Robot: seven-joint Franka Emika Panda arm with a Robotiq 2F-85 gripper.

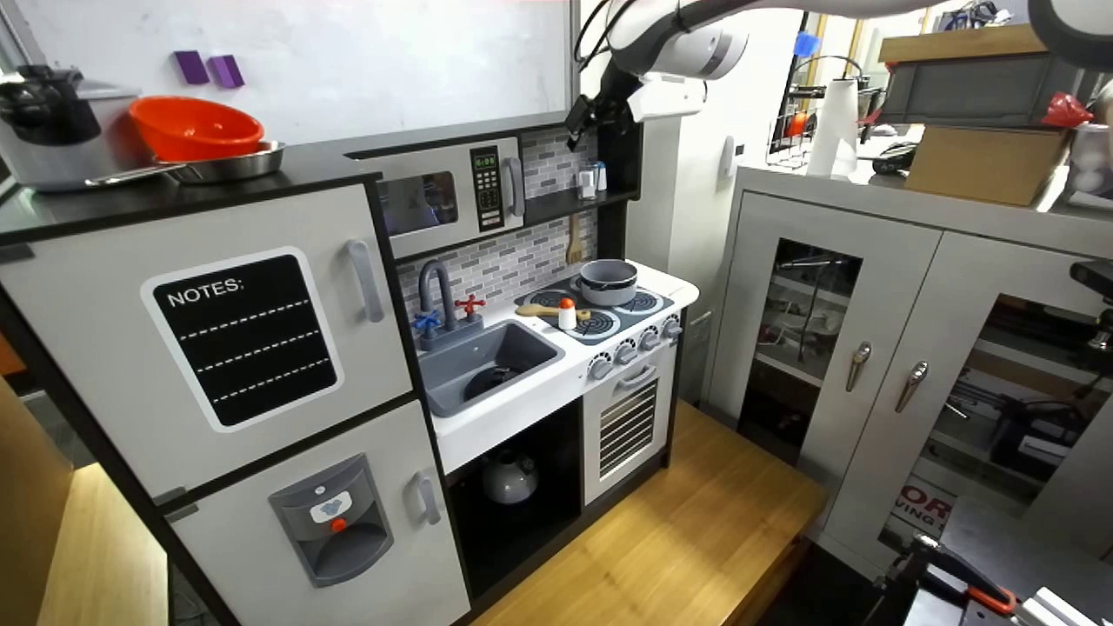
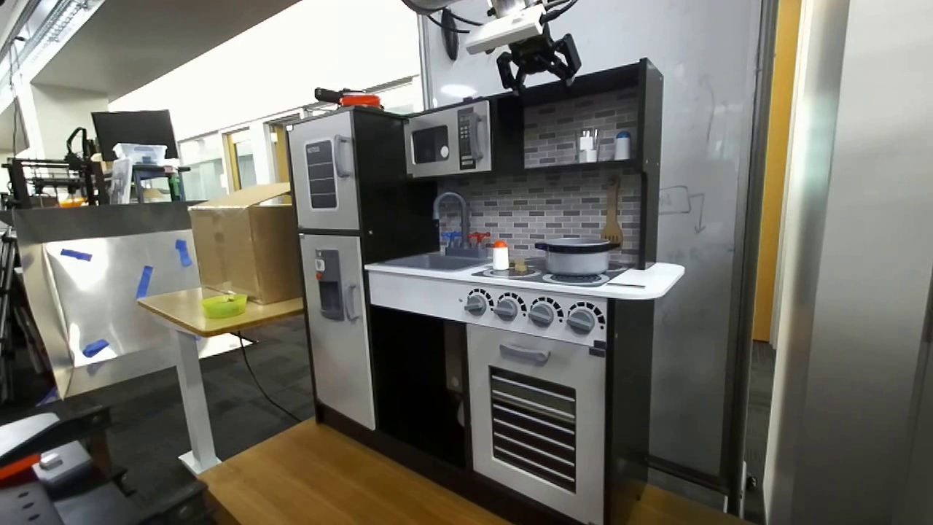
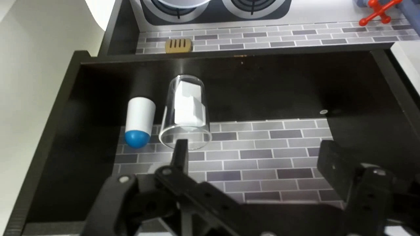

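My gripper [image 2: 544, 83] hangs open high in front of the toy kitchen's upper shelf [image 2: 568, 166], with nothing between its fingers. In the wrist view, a clear glass [image 3: 168, 114] with white blocks [image 3: 188, 104] inside stands on that shelf. To its left there is a white shaker [image 3: 140, 114] with a blue cap. The left fingertip [image 3: 180, 151] overlaps the glass's rim in this view; whether they touch I cannot tell, though the exterior views show the gripper above and apart from the shelf items. A second shaker [image 1: 566, 315], orange-topped, stands by the stove burners.
Beside the shelf is the microwave [image 1: 449, 198]. A grey pot [image 1: 608, 282] rests on the stove, and a wooden spatula [image 2: 612, 214] hangs on the tiled wall. Shelf walls and the top board [image 1: 438, 136] bound the gripper's surroundings. The shelf's microwave side is empty.
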